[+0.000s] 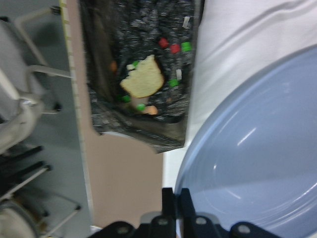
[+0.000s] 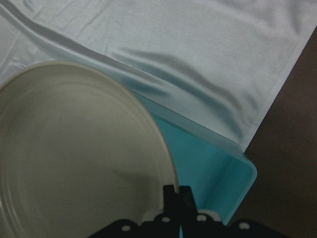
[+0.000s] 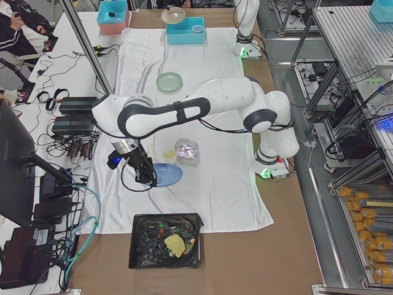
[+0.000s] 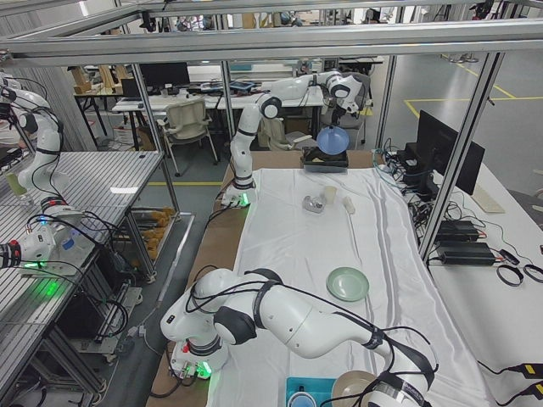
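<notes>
My left gripper is shut on the rim of a blue plate [image 1: 252, 144], held above the cloth beside a black bag-lined tray [image 3: 138, 246]. In the tray lie a bread slice [image 1: 143, 79] and small red, green and orange pieces. My right gripper is shut on the rim of a beige dish [image 2: 79, 139] over a teal bin [image 2: 208, 168] at the far end.
A green plate [image 4: 348, 284] sits on the white cloth [image 4: 382, 237]. A foil item [image 3: 186, 149] and a pale cup [image 4: 330, 193] stand near the middle. A small cup [image 3: 197, 29] is in the bin.
</notes>
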